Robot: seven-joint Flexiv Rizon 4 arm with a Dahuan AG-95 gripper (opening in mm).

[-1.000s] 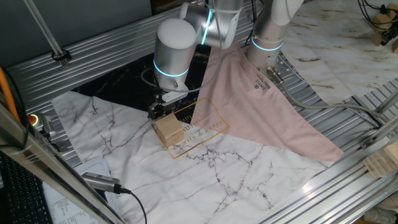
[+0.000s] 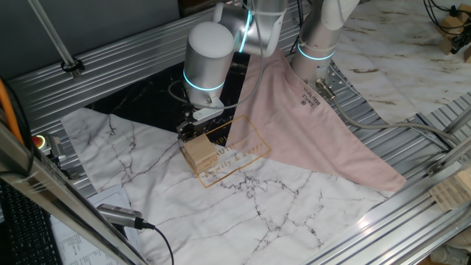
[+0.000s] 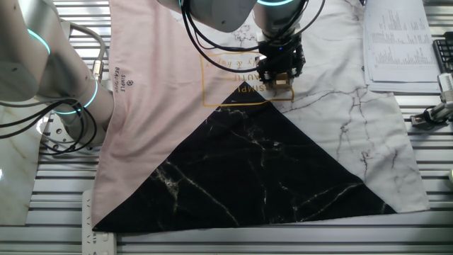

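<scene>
A light wooden block [image 2: 197, 155] rests on the cloth, beside the gold-printed frame near its middle. My dark gripper [image 2: 190, 134] is down at the block's far end in exterior view 1. From exterior view 2, the gripper [image 3: 279, 69] hangs over the same spot, and a small part of the block [image 3: 282, 79] shows under and between its dark parts. The fingertips are small and partly hidden by the wrist and cables, so whether they grip the block does not show.
The cloth has white marble [image 2: 280, 210], black [image 3: 233, 166] and pink [image 2: 287, 125] areas, with slight wrinkles. Papers [image 3: 398, 39] lie at one side. A silver section of my own arm [image 2: 318, 51] stands behind the pink area. Most of the cloth is bare.
The wrist and gripper have shifted very slightly near the block's far end. The block has not visibly moved.
</scene>
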